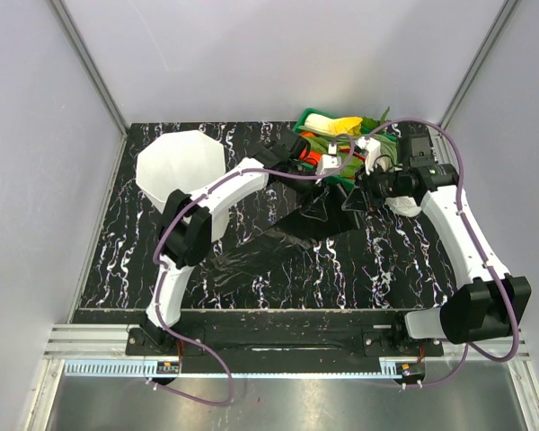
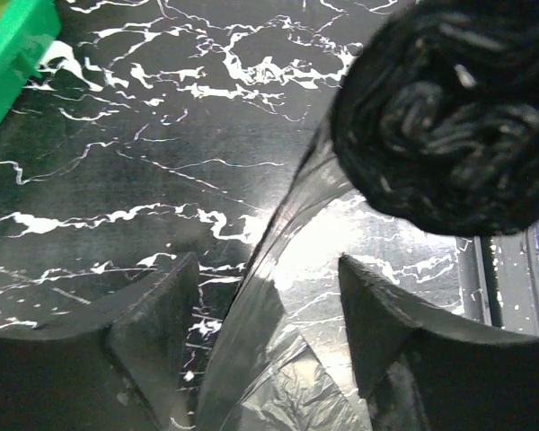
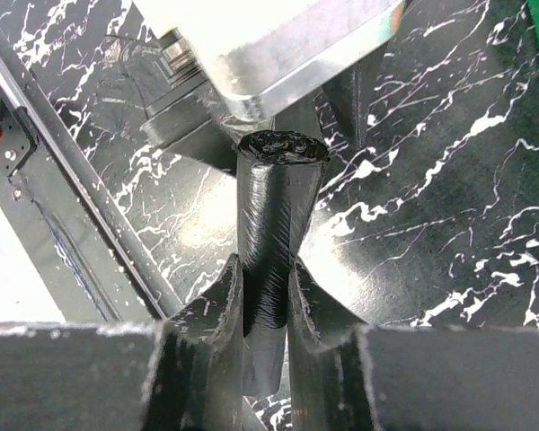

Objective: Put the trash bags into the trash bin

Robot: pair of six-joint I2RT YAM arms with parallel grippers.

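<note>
A black rolled trash bag is held upright in my right gripper, shut on it; its coiled end looms large in the left wrist view. From it a thin sheet of black bag stretches over the marble tabletop. My left gripper is open around the unrolled strip, just below the roll's end, its fingers apart. The white trash bin stands at the left of the table, partly behind my left arm.
A green crate of vegetables sits at the back right. A crumpled white item lies beside it. The front middle of the table holds only the bag sheet.
</note>
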